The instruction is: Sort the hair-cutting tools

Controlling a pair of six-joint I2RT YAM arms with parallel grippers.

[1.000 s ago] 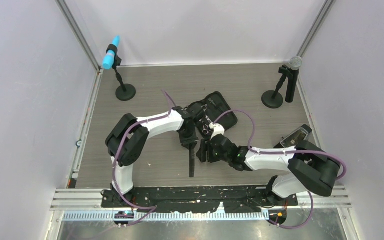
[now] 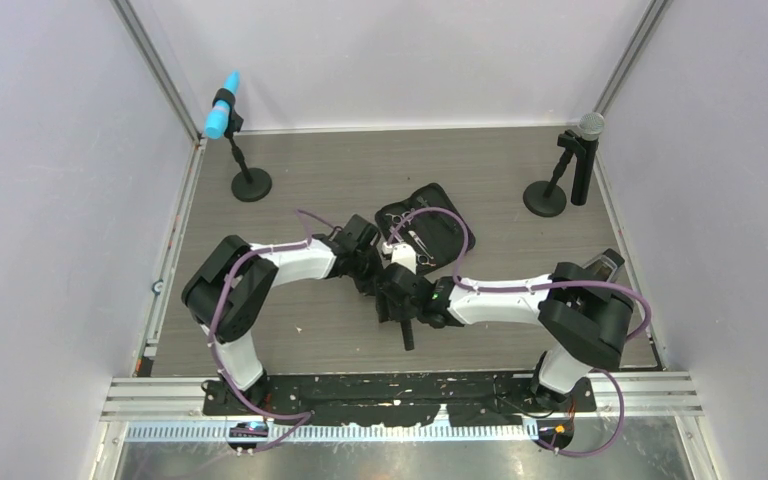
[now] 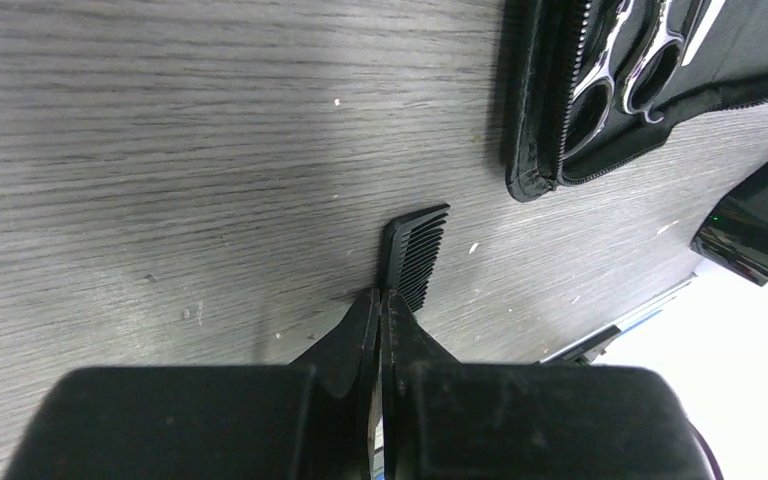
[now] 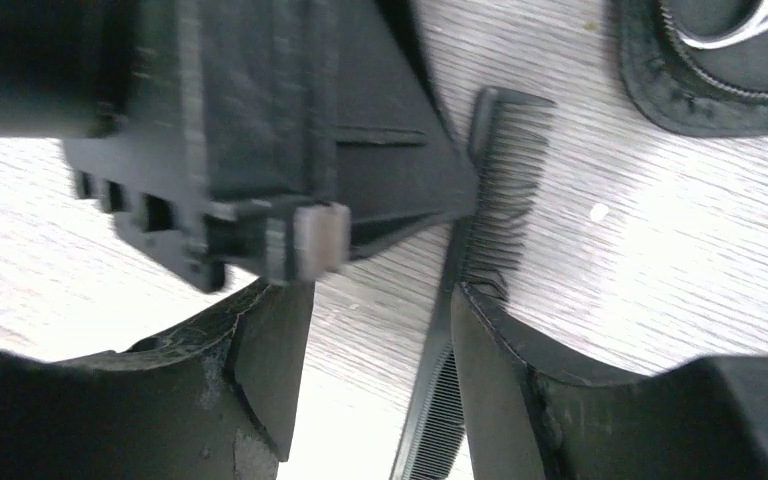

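A black comb (image 4: 440, 400) lies on the wooden table (image 2: 330, 170), crossing under both grippers. My left gripper is shut at one end of the comb (image 3: 412, 245), with nothing clearly between its fingertips. My right gripper stands open over the comb, one fingertip beside it. The open black tool case (image 2: 440, 240), holding scissors (image 3: 650, 70) and other tools, lies just behind the grippers. In the right wrist view the left gripper's body covers the upper left.
A dark object with a clear part (image 2: 600, 268) lies at the right edge. Two stands, with a blue item (image 2: 222, 110) and a microphone (image 2: 585, 150), stand at the back corners. The table's left side is mostly clear.
The left gripper has moved left and the right gripper has followed leftward. The comb's near end has shifted to the right in the top view.
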